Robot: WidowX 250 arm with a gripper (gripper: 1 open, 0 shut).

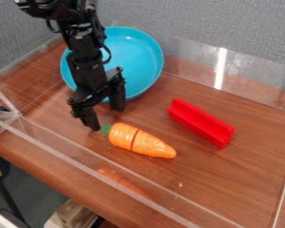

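Note:
My black gripper (102, 110) hangs low over the wooden table at left of centre, in front of the blue plate (135, 58). It appears open, its fingers spread apart, one near the green top of an orange toy carrot (142, 141). The carrot lies to the right and front of the gripper, with its tip pointing right. Whether a finger touches its top I cannot tell. A red block (202, 123) lies on the table to the right.
A clear low barrier runs along the table's edges. At the left edge lies a partly visible blue-and-silver object (0, 114). The table's front right part (234, 178) is bare.

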